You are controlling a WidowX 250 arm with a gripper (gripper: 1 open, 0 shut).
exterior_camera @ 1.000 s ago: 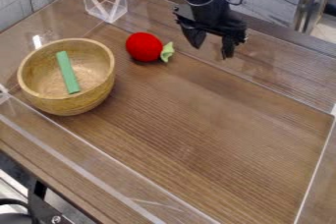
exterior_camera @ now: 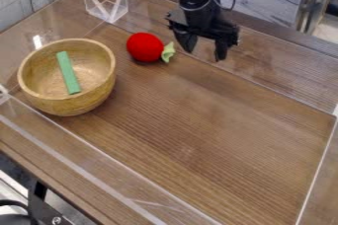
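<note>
The black robot arm reaches in from the top of the view, its gripper (exterior_camera: 203, 41) low over the table behind and right of a red round object (exterior_camera: 144, 47). The gripper is open, its two fingers held apart. A small pale green item (exterior_camera: 169, 51) lies against the red object's right side. A wide yellow bowl (exterior_camera: 99, 91) stands at the left, with a green bar (exterior_camera: 67, 81) inside it.
A clear plastic holder (exterior_camera: 109, 4) stands at the back left. The wooden table (exterior_camera: 224, 140) is clear across the middle, front and right. Its raised edge runs along the top right.
The arm and gripper have shifted slightly to the left, closer to the red object. The objects on the table have not visibly moved.
</note>
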